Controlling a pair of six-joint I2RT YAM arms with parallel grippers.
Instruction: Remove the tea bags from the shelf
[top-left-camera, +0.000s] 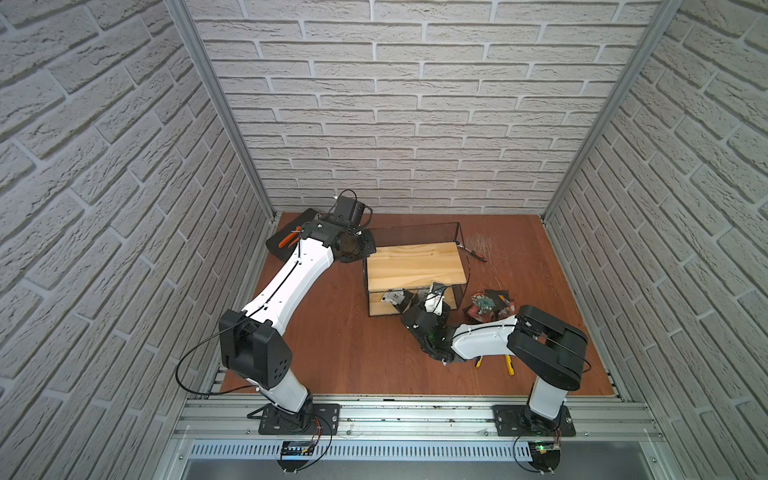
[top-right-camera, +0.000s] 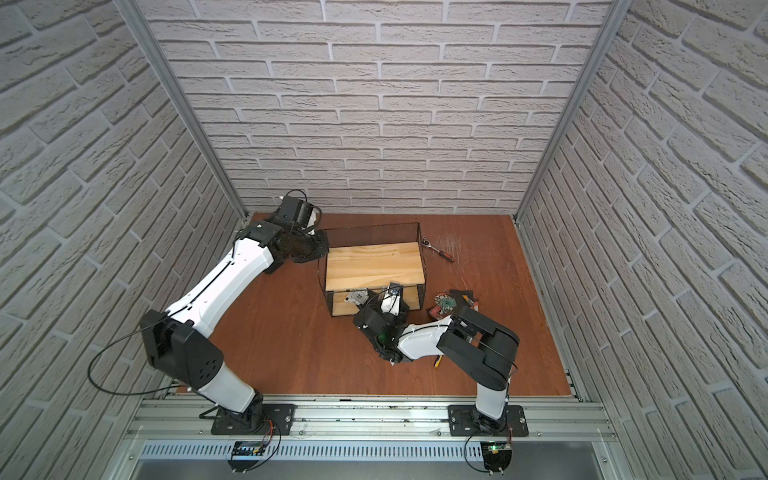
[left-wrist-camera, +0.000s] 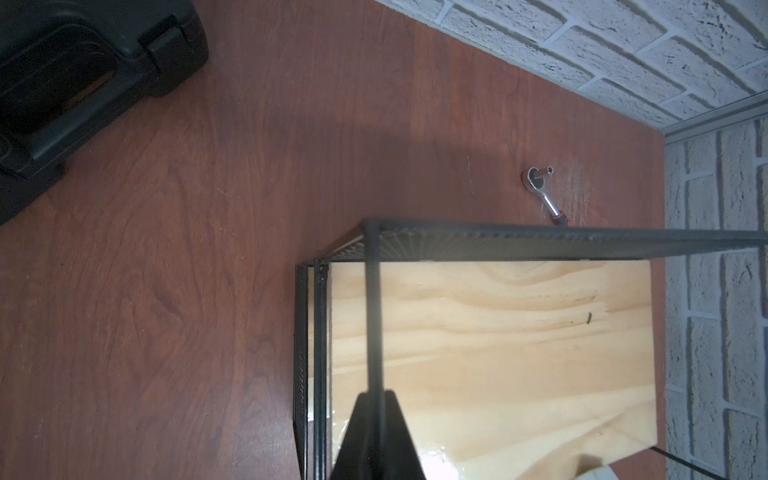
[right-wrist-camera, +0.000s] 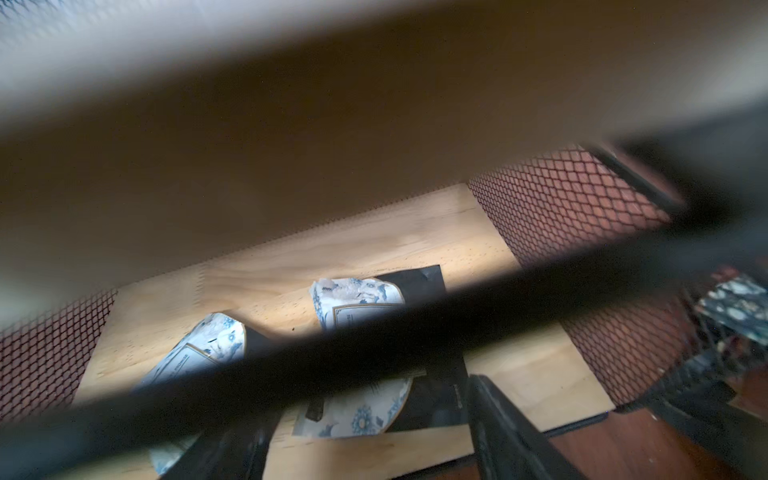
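Two black tea bags with blue-and-white floral labels lie on the lower board of the shelf (top-left-camera: 416, 265): a right tea bag (right-wrist-camera: 360, 297) and a left tea bag (right-wrist-camera: 196, 348). A dark, blurred shelf bar crosses the right wrist view and hides part of both. My right gripper is open at the shelf's front, its fingers apart on either side of the right tea bag, nothing gripped. My left gripper is shut at the shelf's left side, with the thin black top bar between its fingers.
Mesh walls (right-wrist-camera: 576, 200) close the shelf's sides, and its upper board (left-wrist-camera: 496, 344) covers the lower one. A ratchet (left-wrist-camera: 548, 196) lies to the right of it, a black case (left-wrist-camera: 88, 88) at back left. Colourful packets (top-left-camera: 486, 304) sit to the right. Bare table lies front left.
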